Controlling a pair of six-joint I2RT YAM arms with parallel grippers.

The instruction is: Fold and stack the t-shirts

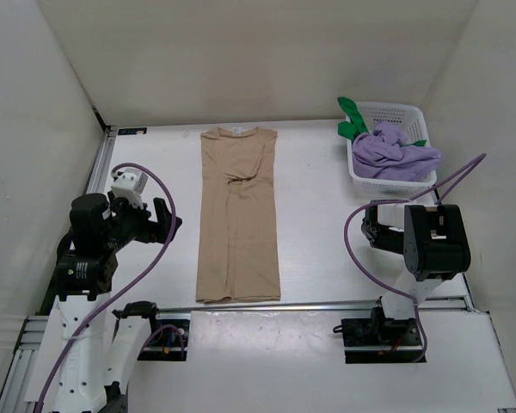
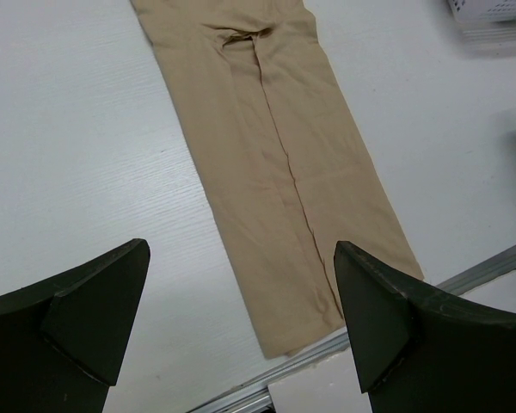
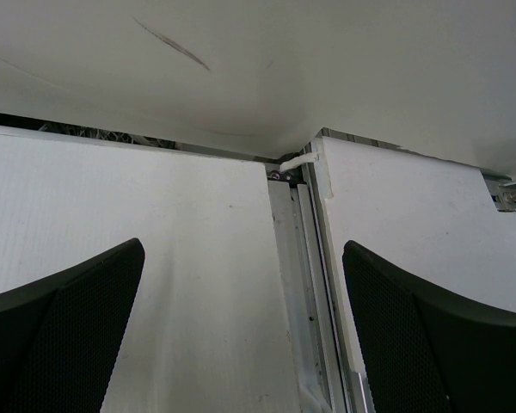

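A tan t-shirt lies on the white table as a long, narrow strip, its sides folded inward so the edges meet along the middle. Its collar is at the back and its hem near the front rail; the fabric puckers a little below the collar. My left gripper hovers left of the shirt, open and empty; in the left wrist view the shirt lies beyond its spread fingers. On the far right, my right gripper is also open, with only bare surfaces beyond its fingers.
A white basket at the back right holds a crumpled purple cloth and a green cloth, which hangs over its rim. Between shirt and basket the table is clear. A metal rail runs along the front edge.
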